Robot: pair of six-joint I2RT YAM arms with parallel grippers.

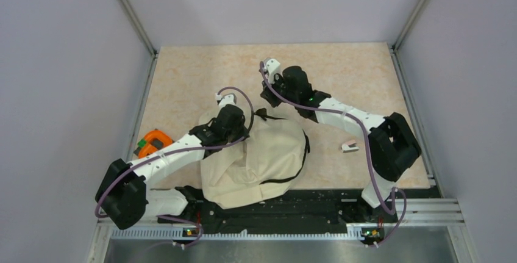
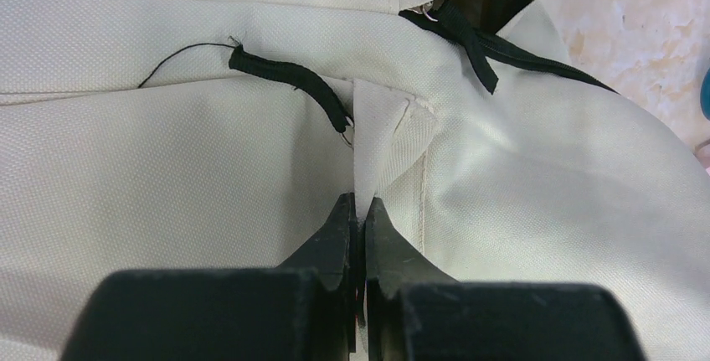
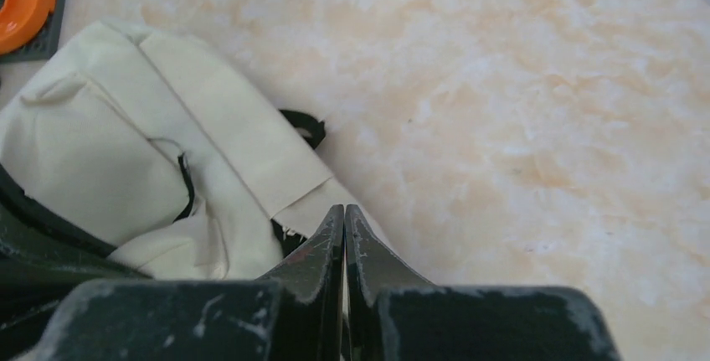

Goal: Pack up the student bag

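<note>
A cream cloth bag [image 1: 277,144] with black zipper trim lies flat and rumpled at the table's front. My left gripper [image 1: 246,136] is over its middle; in the left wrist view a raised fold of cream cloth [image 2: 377,147] runs between its fingers, which are shut on it. Near that fold lies a black zipper pull [image 2: 289,74], and a short dark gap [image 2: 494,5] shows by the zipper end. My right gripper is shut beyond the bag's far edge, with nothing showing between its fingers; a black tab [image 1: 263,115] lies close to it.
An orange object [image 1: 160,136] with green and dark parts sits at the table's left edge. A small white and pink item [image 1: 349,147] lies right of the bag. Bare table [image 1: 341,68] spreads out at the back and right.
</note>
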